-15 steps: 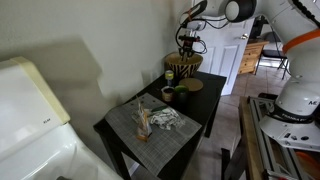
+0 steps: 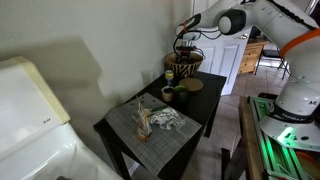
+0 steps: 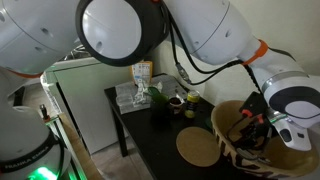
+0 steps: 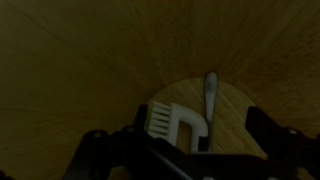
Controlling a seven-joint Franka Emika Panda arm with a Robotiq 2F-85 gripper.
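My gripper is open inside a round woven basket (image 3: 226,135), with its dark fingers (image 4: 262,128) spread to either side. Below it, on the basket's floor, lies a white-handled brush (image 4: 178,118) with pale bristles. A slim metal utensil (image 4: 210,95), seemingly a spoon, rests beside the brush, between the fingers in the wrist view. Nothing appears gripped. In exterior view 1 the basket (image 2: 207,62) stands at the table's far end, the arm reaching over it.
On the dark table (image 3: 165,160) a round mat (image 3: 198,145) lies beside the basket. A yellow-topped jar (image 2: 169,76), a small pot and a green plant (image 2: 181,90) stand close by. Farther along, a grey mat (image 2: 150,150) carries a crumpled cloth (image 2: 166,119) and a bottle (image 2: 144,124).
The arm's wrist has shifted slightly lower and leftward over the basket in exterior view 1. The things on the table look unmoved.
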